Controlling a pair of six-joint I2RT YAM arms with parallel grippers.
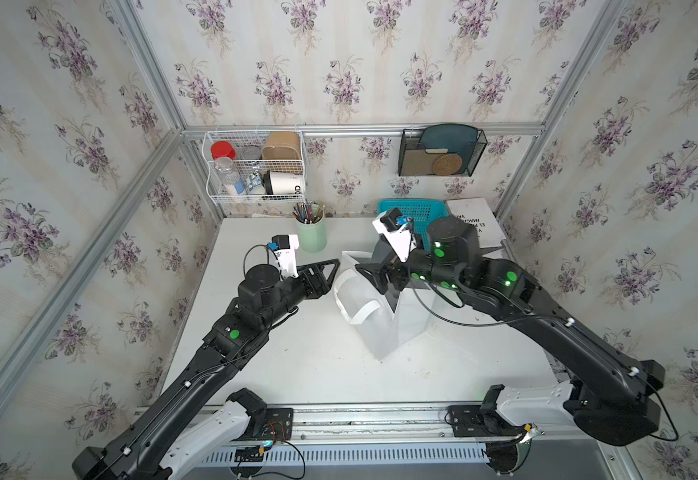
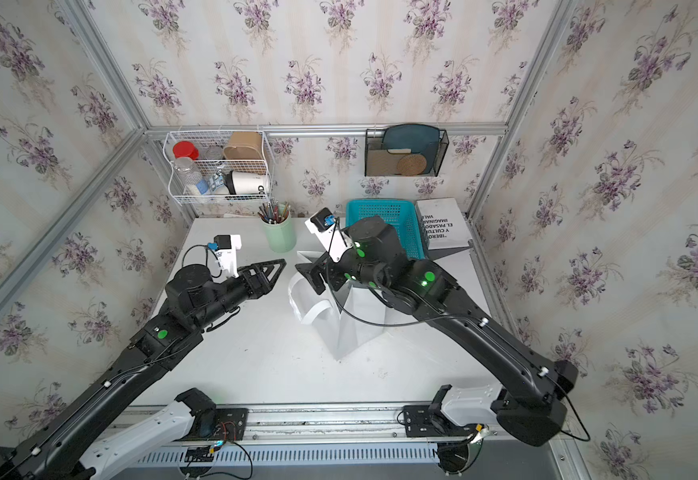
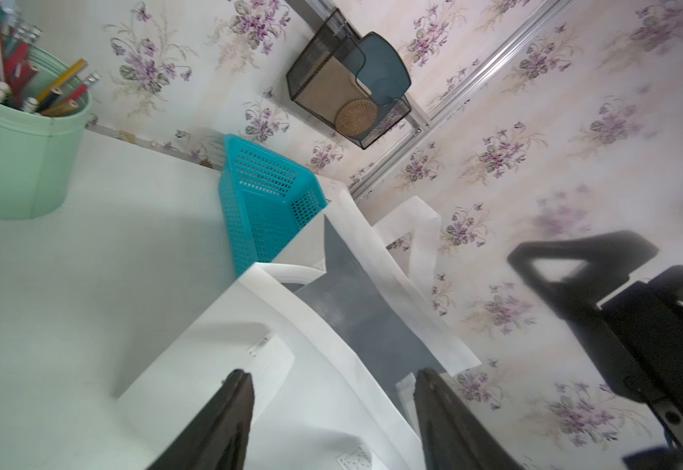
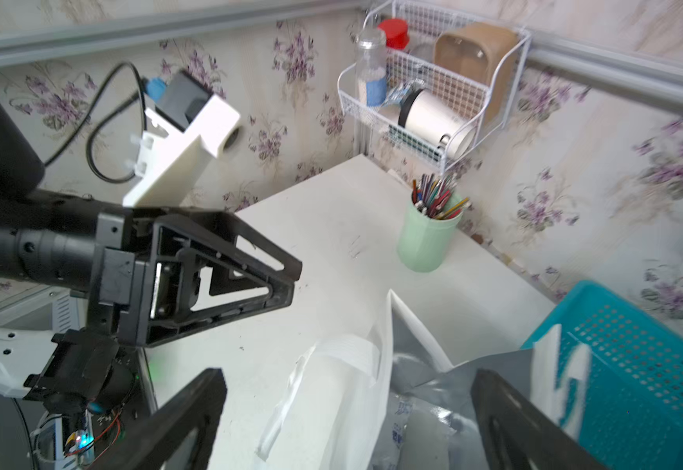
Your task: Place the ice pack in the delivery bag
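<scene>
The white delivery bag [image 1: 382,329] with a silvery-grey lining stands upright in mid-table, its mouth open. Inside it, the right wrist view shows a crinkled clear surface with blue print [image 4: 400,413], likely the ice pack; most of it is hidden by the bag's wall. My left gripper [image 1: 332,278] is open and empty, just left of the bag and clear of it. Over the bag's mouth hangs my right gripper [image 1: 370,278], also open, with nothing held; in its wrist view the bag's rim shows beyond and between the finger tips.
Behind the bag, a teal basket [image 2: 379,209] stands beside a white box [image 2: 442,224]. A green pencil cup [image 1: 312,235] is at the back left, below a wire shelf [image 1: 254,166]. The front of the table is bare.
</scene>
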